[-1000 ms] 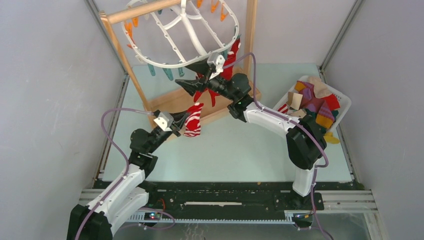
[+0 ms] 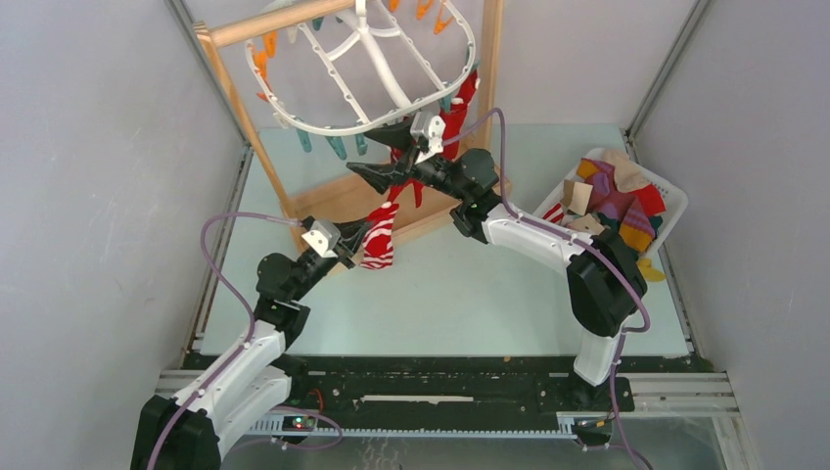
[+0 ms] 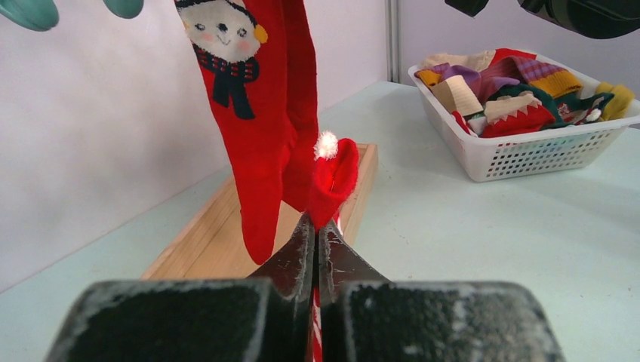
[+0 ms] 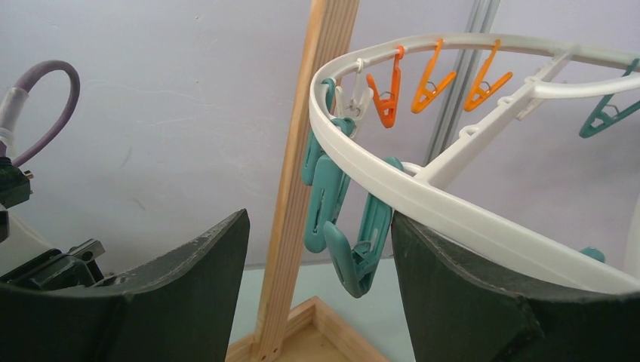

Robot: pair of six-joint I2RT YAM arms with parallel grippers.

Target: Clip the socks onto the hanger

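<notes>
My left gripper (image 2: 363,235) is shut on a red and white striped sock (image 2: 380,245), which hangs below it. In the left wrist view the sock's red end with a white pompom (image 3: 326,145) sticks up above the fingertips. At the front rim of the white hanger (image 2: 328,130), my right gripper (image 2: 360,152) stands open. The right wrist view shows a teal clip (image 4: 366,241) between its spread fingers, the right finger (image 4: 445,283) close under the rim. Red socks (image 2: 455,122) hang at the hanger's right side; one red sock (image 3: 253,143) bears a snowman face.
A white basket (image 2: 675,201) of mixed socks stands at the right. The hanger hangs from a wooden frame (image 2: 245,98) with a wooden base (image 2: 328,201). Orange clips (image 4: 426,94) line the hanger's far side. The table's front middle is clear.
The hanger has swung a little to the right, its clips and hanging socks with it. My right arm has shifted slightly; the left holds its place with the striped sock.
</notes>
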